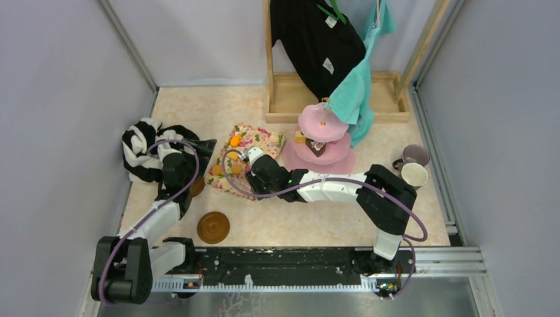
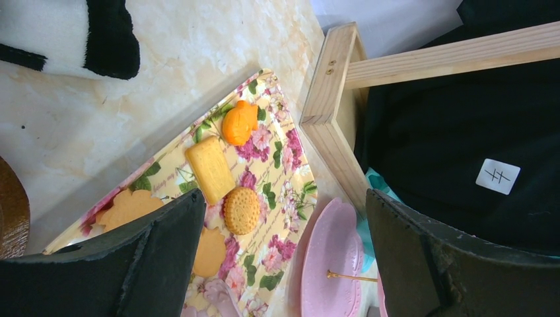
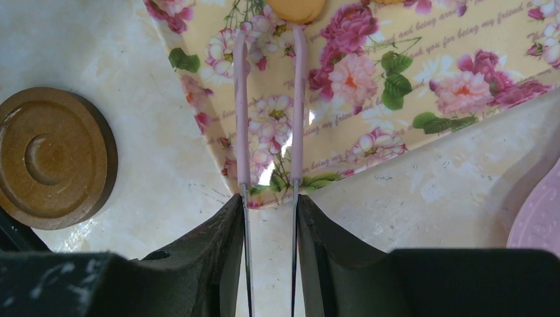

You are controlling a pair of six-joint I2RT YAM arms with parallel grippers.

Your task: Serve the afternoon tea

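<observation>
A floral tray (image 1: 264, 139) holds an orange fish-shaped piece (image 2: 239, 123), a rectangular biscuit (image 2: 210, 168), a round cracker (image 2: 241, 210) and tan biscuits (image 3: 294, 8). My right gripper is over the tray, holding long pink-tipped tongs part open, tips beside a tan biscuit at the top of the right wrist view, nothing visible between them. My left gripper stands open above the tray's left side. The pink three-tier stand (image 1: 321, 122) holds treats on its middle tier, right of the tray.
Wooden coasters (image 1: 212, 227) lie at front and left. Striped cloth (image 1: 142, 148) is at left. Two mugs (image 1: 415, 173) stand at right. A wooden rack (image 1: 284, 112) with hanging clothes is at the back. The front-middle table is clear.
</observation>
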